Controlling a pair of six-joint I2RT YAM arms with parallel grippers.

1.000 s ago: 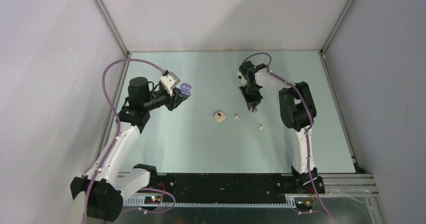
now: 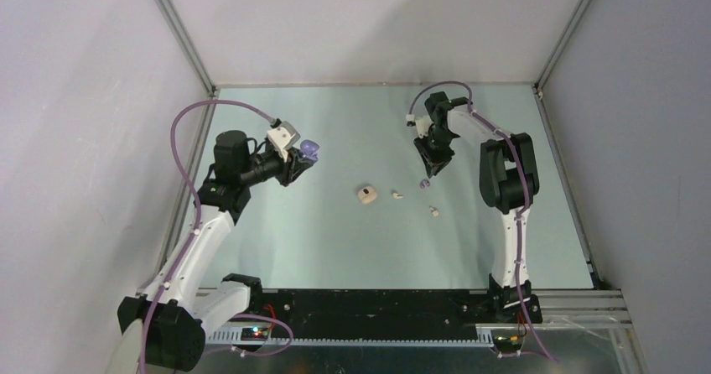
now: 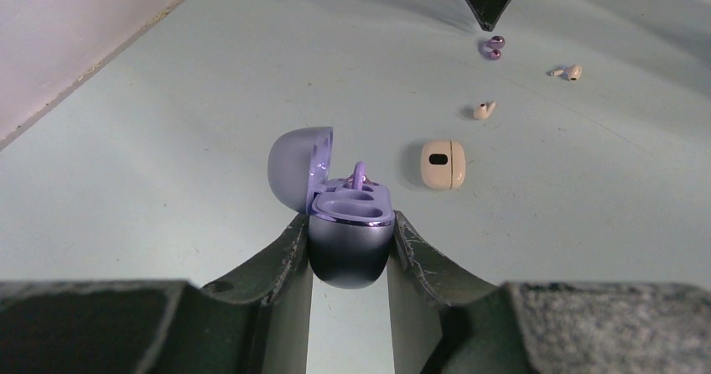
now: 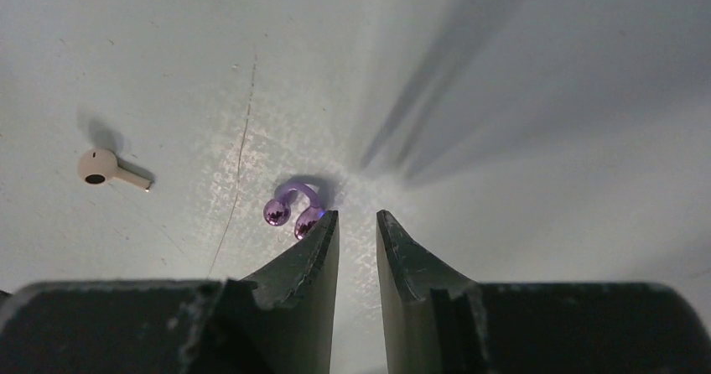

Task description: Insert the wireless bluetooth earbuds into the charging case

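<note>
My left gripper is shut on an open purple charging case, held upright with lid raised and something purple in one slot. My right gripper hangs over the table beside a purple clip-on earbud, which in the right wrist view lies just beyond the left finger, its two ends joined in a U shape. Its fingers are slightly apart, nothing visible between them. A beige case and two beige earbuds lie loose on the table.
The pale table has clear room around the small items. Pink-white walls enclose its back and sides. Purple cables arch over both arms.
The right gripper lifted from by the purple clip-on earbud and shifted right. The left gripper and its case have stayed still.
</note>
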